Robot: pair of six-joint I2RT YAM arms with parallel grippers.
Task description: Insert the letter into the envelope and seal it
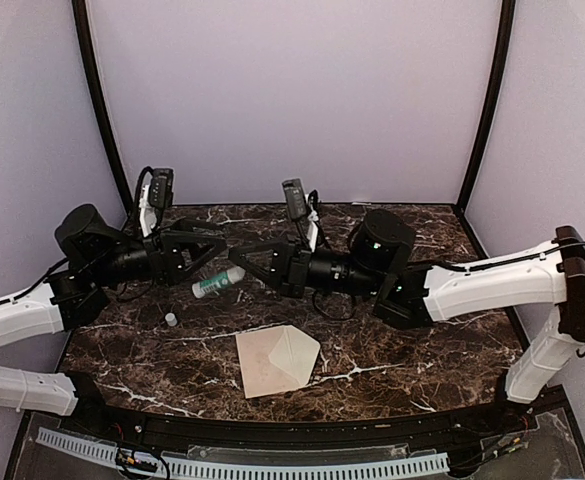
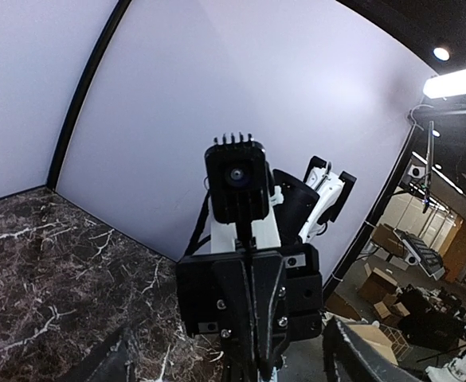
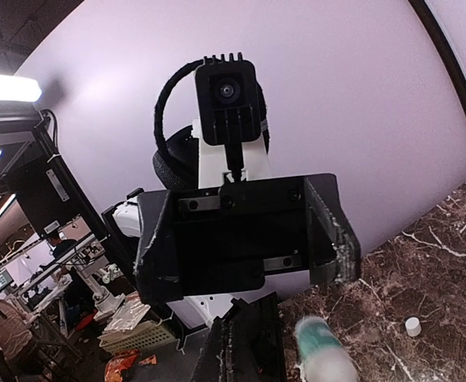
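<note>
A pinkish envelope (image 1: 256, 368) lies on the table, its pale pointed flap on the right; no separate letter shows. The white-and-green glue stick (image 1: 217, 282) appears slanted below the two facing grippers, blurred in the right wrist view (image 3: 324, 350). Neither gripper has it between its fingers; whether it has reached the table I cannot tell. My left gripper (image 1: 219, 246) is open, its fingers (image 3: 334, 235) wide apart in the right wrist view. Opposite it, my right gripper (image 1: 234, 258) is shut with nothing showing between its fingers.
A small white cap (image 1: 171, 319) sits on the dark marbled table (image 1: 402, 365), left of the envelope. Around the envelope the surface is mostly clear. The grippers' tips are very near each other above the table.
</note>
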